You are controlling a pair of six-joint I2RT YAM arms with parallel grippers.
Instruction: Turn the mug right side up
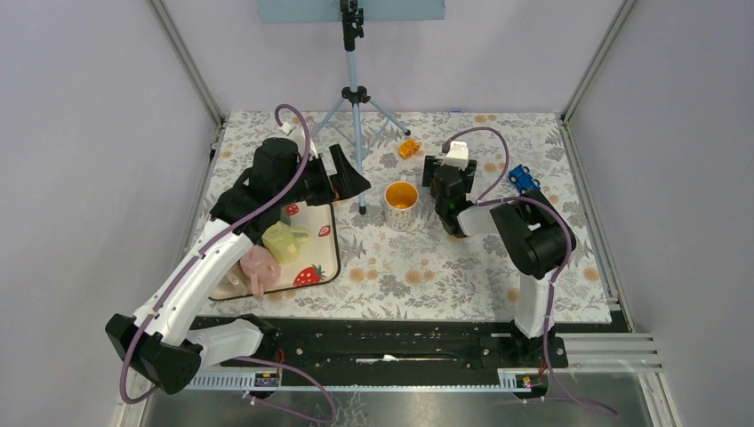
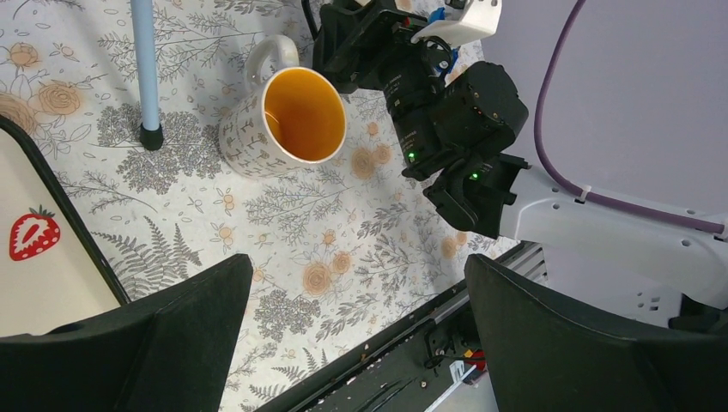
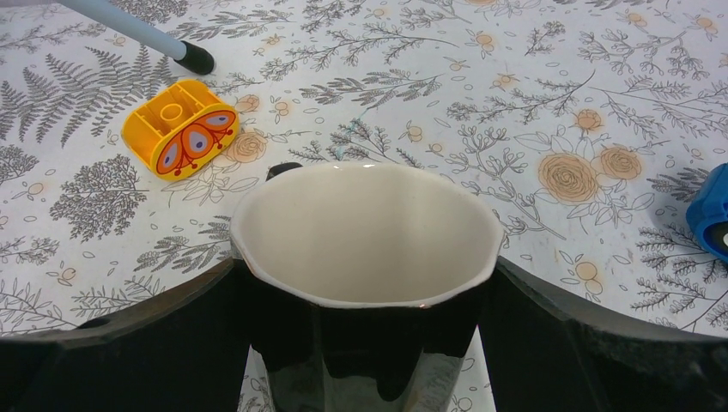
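A patterned mug with an orange inside stands mouth up at mid-table, its handle visible in the left wrist view. At its upper right, my right gripper is low around a black cup with a cream rim, which is upright between the open fingers; whether they touch it cannot be told. My left gripper hangs open and empty to the mug's upper left, over the table.
A tray with pink and yellow items lies at left. A tripod leg reaches beside the mug. A yellow block and blue toy lie nearby. The front middle is clear.
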